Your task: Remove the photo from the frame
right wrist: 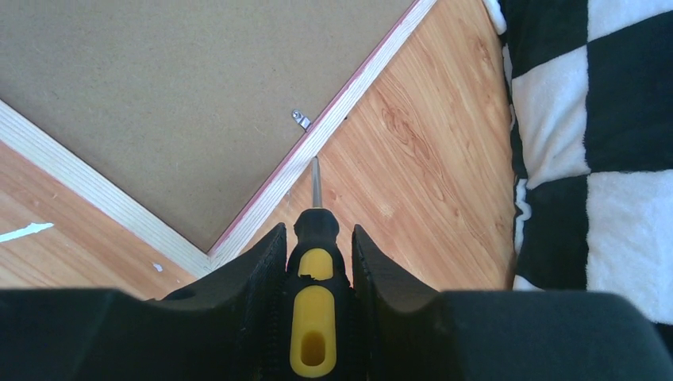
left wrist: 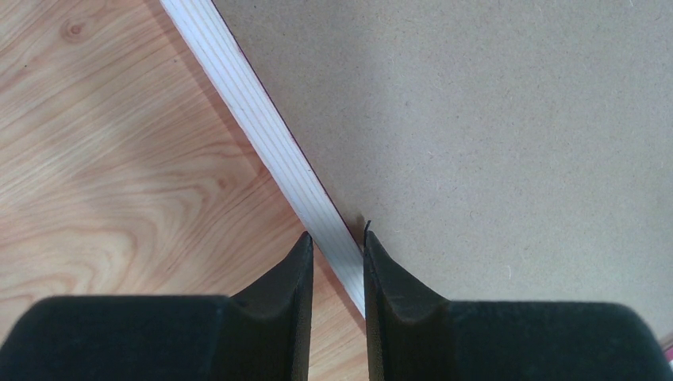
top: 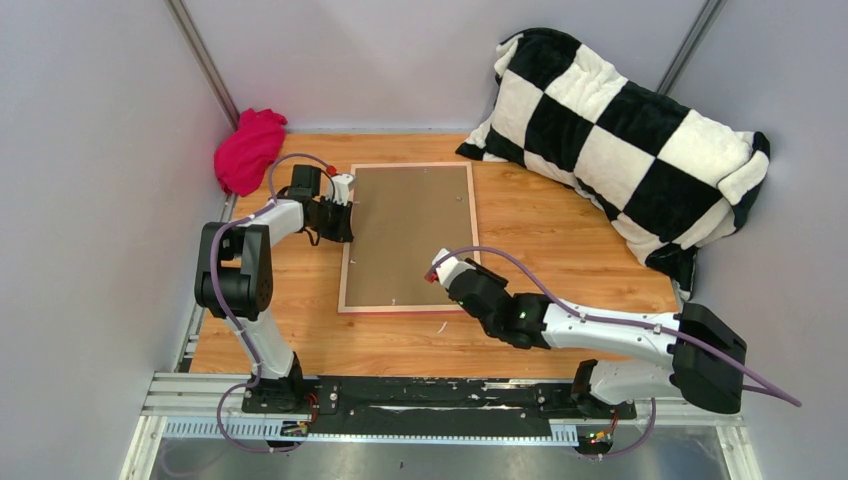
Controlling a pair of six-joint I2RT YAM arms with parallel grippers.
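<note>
The picture frame [top: 412,309] lies back-up on the wooden table, its brown backing board [top: 405,220] showing with small metal tabs round the edge. My left gripper is shut on the frame's left strip [left wrist: 262,127]. My right gripper is shut on a black-and-yellow screwdriver [right wrist: 313,333], held near the frame's right edge by a corner. The screwdriver's thin tip points at the right strip [right wrist: 349,95], close to a metal tab [right wrist: 301,120] on the board.
A checkered pillow [top: 620,140] lies at the back right, a red cloth [top: 250,150] at the back left. Bare table lies in front of the frame and to its right. A white scrap [right wrist: 24,232] lies on the table near the frame.
</note>
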